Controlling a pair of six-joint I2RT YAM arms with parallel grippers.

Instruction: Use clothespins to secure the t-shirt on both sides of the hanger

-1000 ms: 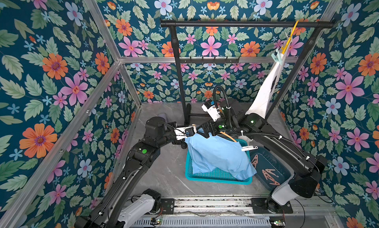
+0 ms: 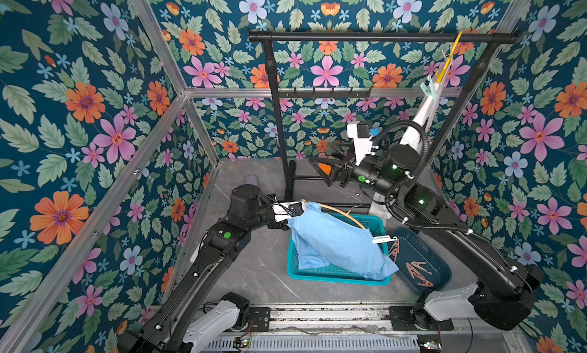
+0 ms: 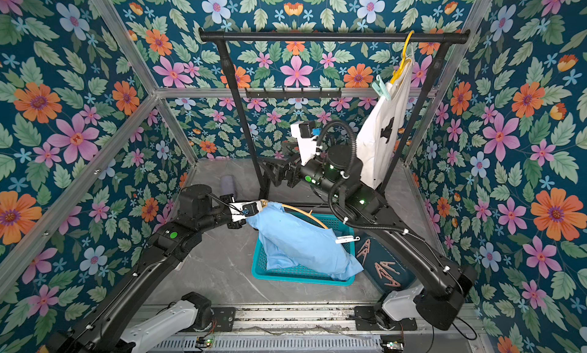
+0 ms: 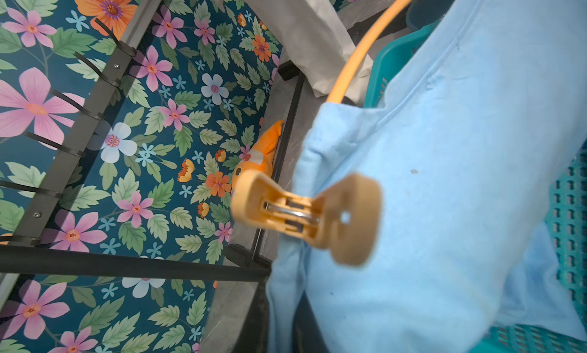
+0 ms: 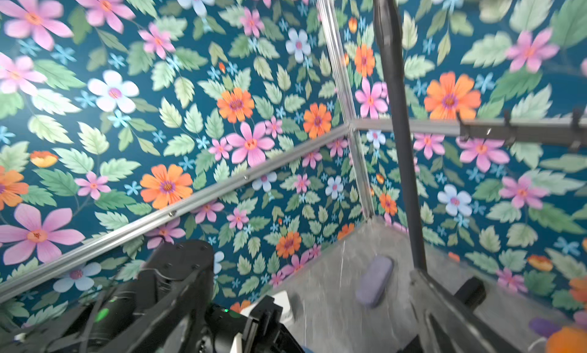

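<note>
A blue t-shirt [image 2: 336, 243] on an orange hanger [image 4: 360, 47] lies over the teal basket [image 2: 293, 267]. My left gripper [image 2: 293, 209] is shut on the shirt at the hanger's end. An orange clothespin [image 4: 348, 218] sits just beyond its fingers in the left wrist view. A white clip [image 3: 347, 238] shows at the shirt's other side. My right gripper [image 2: 333, 166] is raised above and behind the shirt, open, nothing between its fingers.
Pink clothespins [image 2: 417, 273] lie in a dark bin [image 2: 440, 261] at right. A white garment [image 3: 379, 139] hangs from the black rack [image 3: 330, 37]. A purple case [image 5: 373, 279] lies on the floor.
My right gripper and arm have risen up and away from the shirt. The left gripper has shifted slightly, still on the shirt.
</note>
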